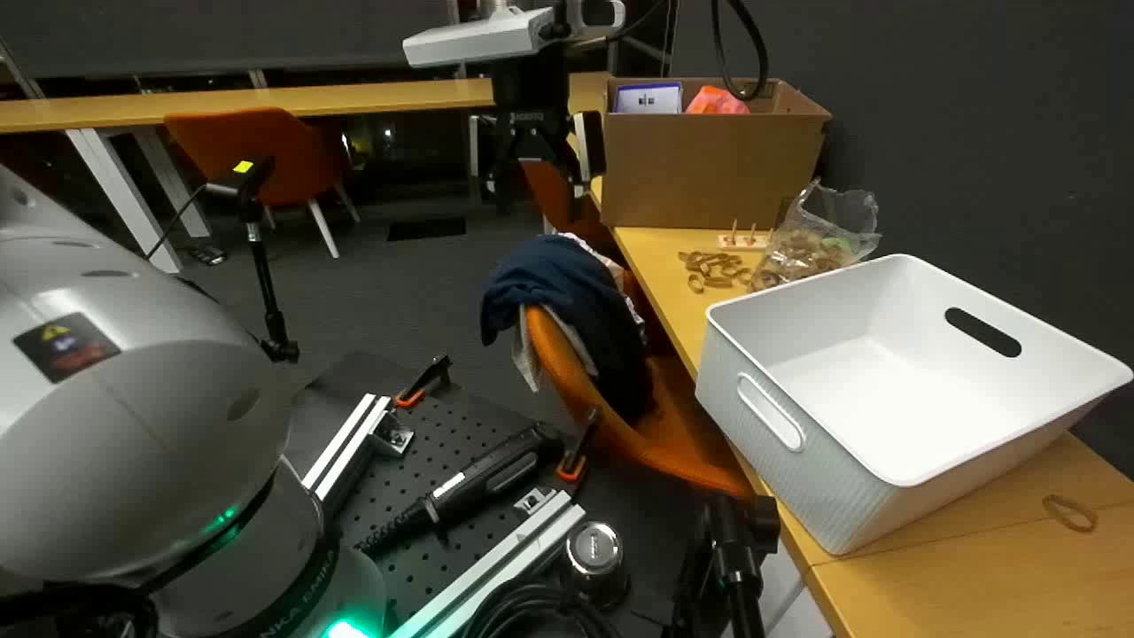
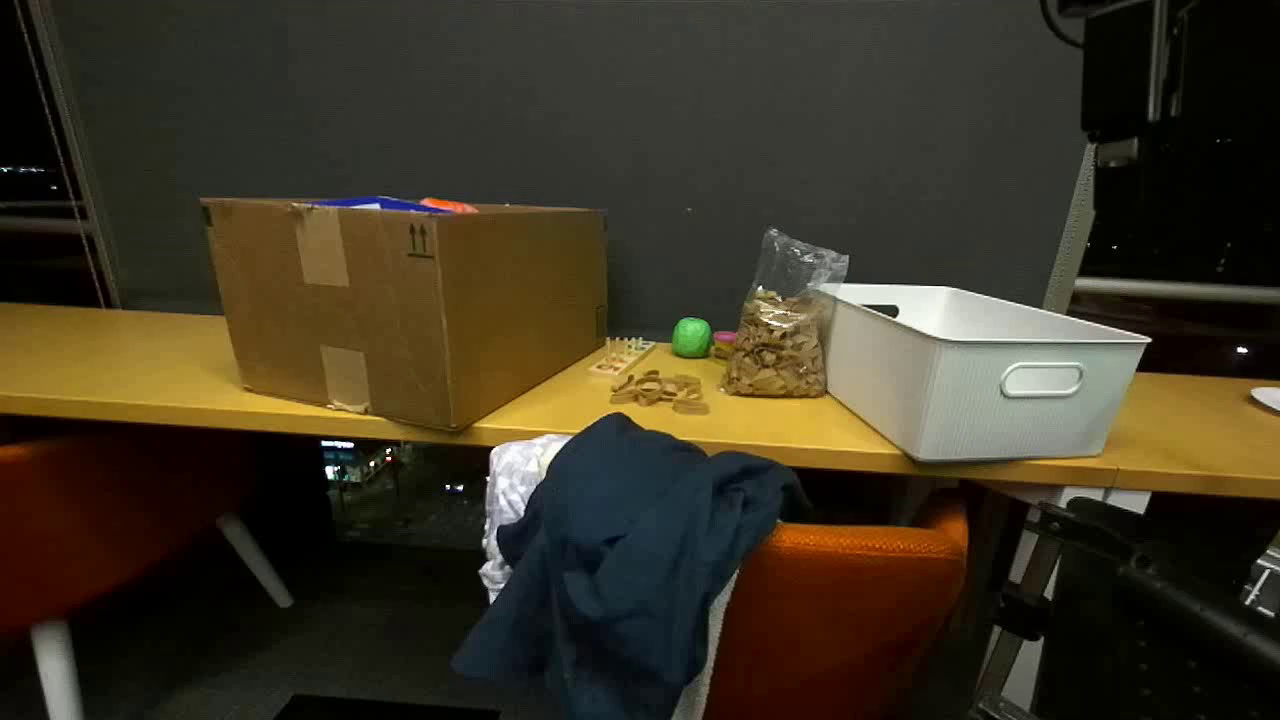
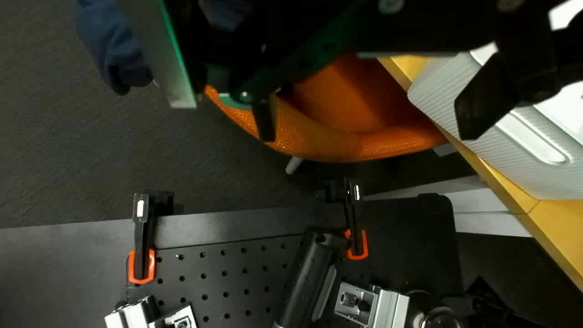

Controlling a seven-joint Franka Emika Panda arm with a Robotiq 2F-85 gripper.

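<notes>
High over the floor and the orange chair, my gripper [image 1: 539, 182] hangs open, with nothing between its fingers. From the wrist view, its two dark fingers [image 3: 266, 121] are spread wide, with the chair seat far below the gap. A white bin [image 1: 808, 457] stands on the yellow table, right of the gripper and lower; its visible inside is empty. Behind it on the table are a clear bag of brown bands [image 2: 774, 348], a small loose pile of similar bands [image 2: 660, 388] and a small pegged board [image 2: 623, 355]. One single band [image 1: 1069, 515] lies in front of the bin.
An open cardboard box [image 1: 712, 170] sits farther back on the table, with blue-white and orange items showing at its top. Dark clothing [image 2: 636, 540] drapes over the chair [image 2: 852, 600]. A green ball [image 2: 691, 337] is by the wall. Clamps and a black tool [image 1: 489, 473] occupy the pegboard.
</notes>
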